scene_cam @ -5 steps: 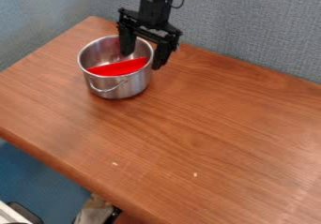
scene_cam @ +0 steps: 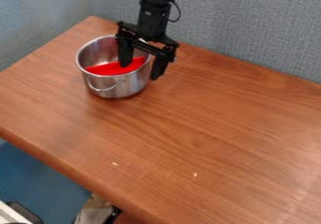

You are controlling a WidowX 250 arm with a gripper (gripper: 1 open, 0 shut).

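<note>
A steel pot (scene_cam: 112, 83) with a wire handle stands on the wooden table near its back left, with something red (scene_cam: 111, 67) inside it. The black gripper (scene_cam: 141, 63) is over the pot's back right, one finger down inside the pot and the other outside by the rim. Whether it is closed on the rim cannot be made out.
The wooden table (scene_cam: 213, 143) is bare to the right and in front of the pot. Grey padded walls rise behind it. Blue floor shows below the table's left edge.
The gripper has moved down and a little toward the front over the pot. The pot looks to be in about the same place.
</note>
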